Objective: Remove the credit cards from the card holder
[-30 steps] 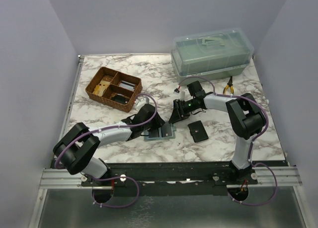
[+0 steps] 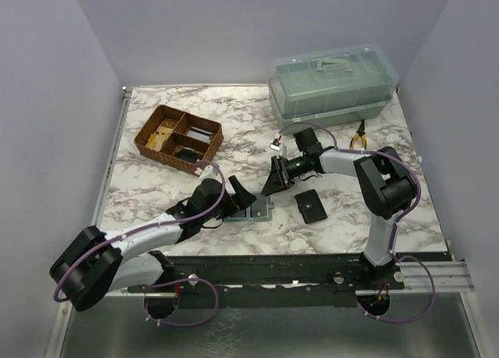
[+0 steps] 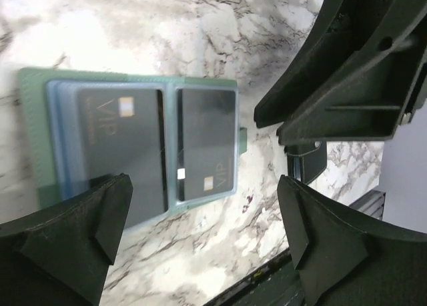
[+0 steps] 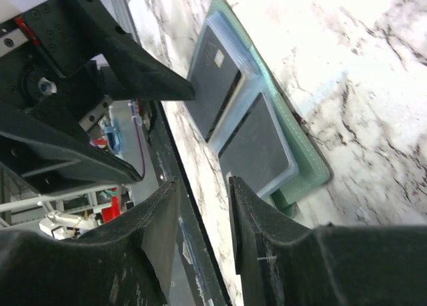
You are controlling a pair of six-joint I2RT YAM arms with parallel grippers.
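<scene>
The card holder (image 3: 32, 99), green with clear sleeves, lies flat on the marble table. It holds dark VIP cards (image 3: 121, 153), seen in both wrist views. My left gripper stands open over its near side, nothing between its fingers. My right gripper is just beyond the holder's right end, part open, nothing visible between its fingers; in the left wrist view its tips are at the upper right, beside the holder.
A wicker basket (image 2: 156, 118) with compartments sits back left. A clear green lidded box (image 2: 335, 85) stands back right, pliers (image 2: 361, 132) beside it. A black object (image 2: 310, 206) lies right of the holder.
My left arm has pulled back toward the front left, uncovering more of the holder. The holder has shifted slightly left. The right arm has barely moved.
</scene>
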